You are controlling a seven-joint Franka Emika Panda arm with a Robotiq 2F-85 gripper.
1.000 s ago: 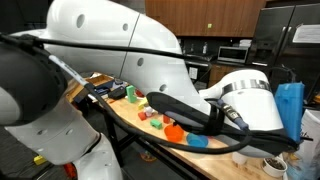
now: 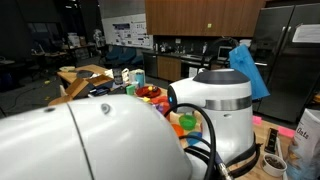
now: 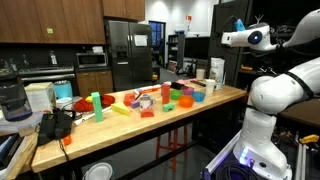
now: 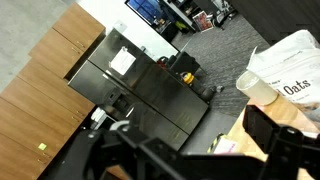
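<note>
My gripper shows along the bottom of the wrist view. Its dark fingers [image 4: 270,135] stand apart, with floor and table edge seen between them and no object in the gap. Exterior view 2 has the white arm [image 3: 270,110] raised at the right, its end high above the table. A flat blue piece [image 2: 250,75] shows beside the arm's end in exterior view 1; how it is attached cannot be made out. On the wooden table [image 3: 130,128] are a blue bowl [image 3: 198,97], an orange bowl [image 3: 185,101] and several bright small items.
A bag marked Oats [image 4: 290,72] stands near a pale cup [image 4: 262,92]. Small bowls [image 2: 272,163] sit at the table's near right in exterior view 1. A steel refrigerator [image 3: 135,62] stands behind. The table's front edge is clear.
The arm has swung and lifted, uncovering different parts of the table. The blue piece has moved left and up with it in exterior view 1.
</note>
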